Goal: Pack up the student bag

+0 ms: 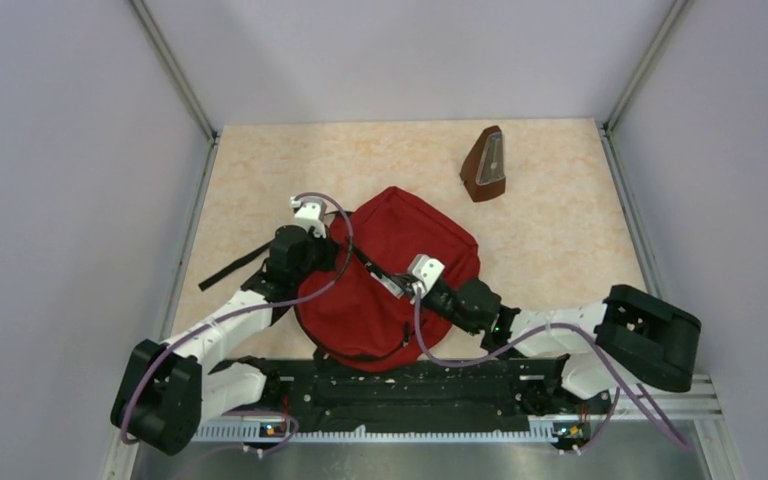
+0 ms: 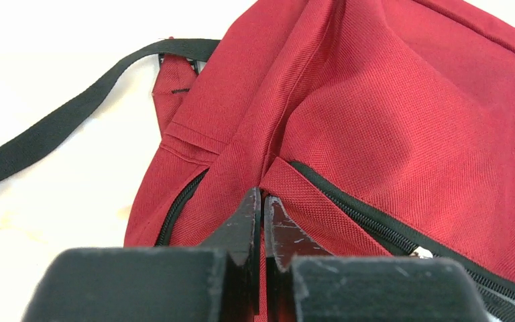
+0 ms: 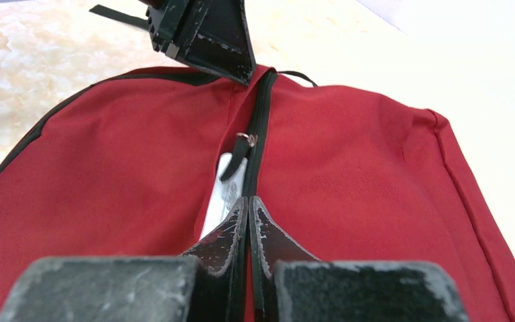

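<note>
A red bag (image 1: 410, 220) lies flat on the table, its zipper (image 2: 369, 221) running diagonally across it with a metal puller (image 3: 238, 157). Something white (image 3: 222, 194) shows in the zipper's opening. My left gripper is shut at the upper end of the zipper, by a red fold; whether any cloth is pinched between its fingertips is hard to tell. My right gripper is shut above the zipper, lower along it than the puller, with nothing visible between its fingers.
A brown case (image 1: 482, 165) stands at the back right of the table. A black strap (image 1: 230, 268) stretches out to the bag's left. The table's back and right parts are mostly clear.
</note>
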